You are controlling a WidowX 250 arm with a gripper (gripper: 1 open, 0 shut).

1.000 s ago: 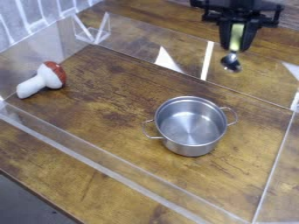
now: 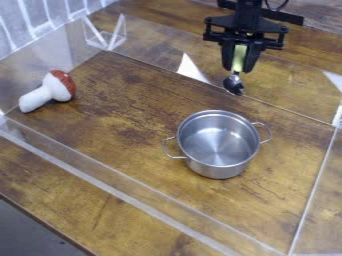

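My gripper (image 2: 242, 48) hangs over the back of the wooden table, at the top right of the camera view. A pale yellow-green handled utensil with a small shiny dark metal head (image 2: 234, 84) hangs downward between its fingers. Below it, toward the front, a steel pot (image 2: 218, 145) with two loop handles sits upright on the table, apart from the utensil. On the left lies a white mushroom-shaped toy (image 2: 40, 96) with a red-brown top.
Clear plastic walls (image 2: 114, 188) run round the work area, with white triangular pieces near the back. The wooden surface (image 2: 120, 125) between toy and pot is clear.
The gripper has moved left and down with the utensil in it, from the back right toward above the area behind the pot. The pot and toy are unmoved.
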